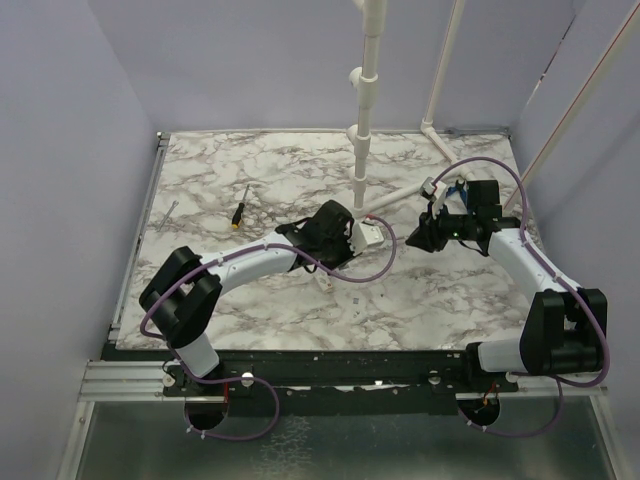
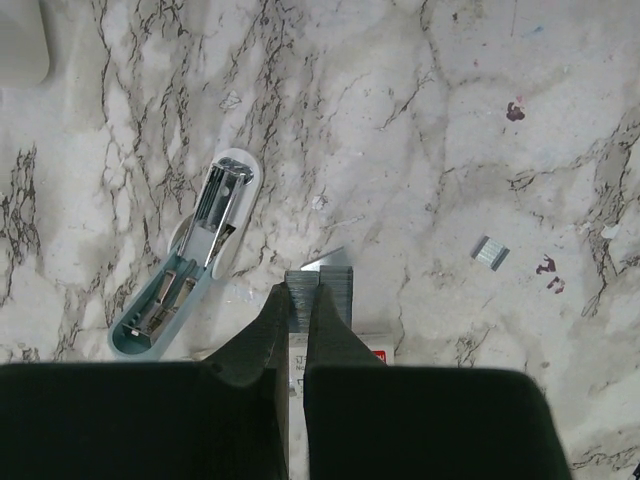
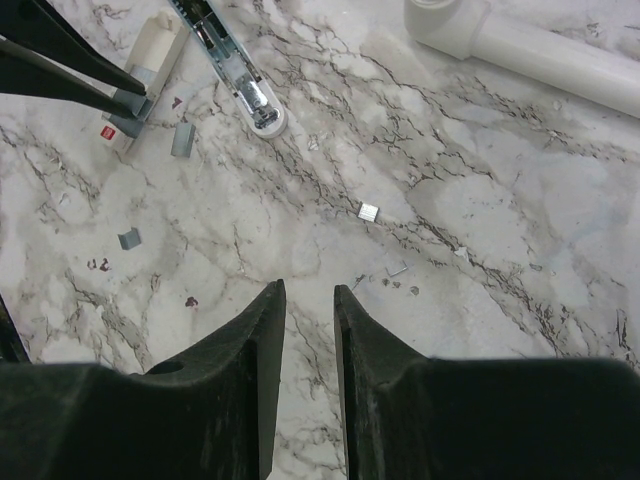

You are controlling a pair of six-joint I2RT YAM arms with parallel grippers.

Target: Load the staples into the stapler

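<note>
My left gripper is shut on a staple strip (image 2: 335, 290), held above the staple box (image 2: 362, 345), seen in the left wrist view. Beside it lies the open stapler (image 2: 152, 320), pale teal and white, its metal channel exposed. A small loose staple piece (image 2: 490, 252) lies to the right. In the right wrist view the left gripper's dark fingers reach in from the top left over the box (image 3: 166, 35), near the stapler (image 3: 262, 110). My right gripper is part open over bare table, nothing visible between its fingers.
A white pipe frame (image 1: 362, 120) stands at the back middle, with a tube (image 3: 540, 60) along the table near the stapler. A screwdriver (image 1: 239, 212) and a thin tool (image 1: 168, 214) lie at the left. The front right of the table is largely clear.
</note>
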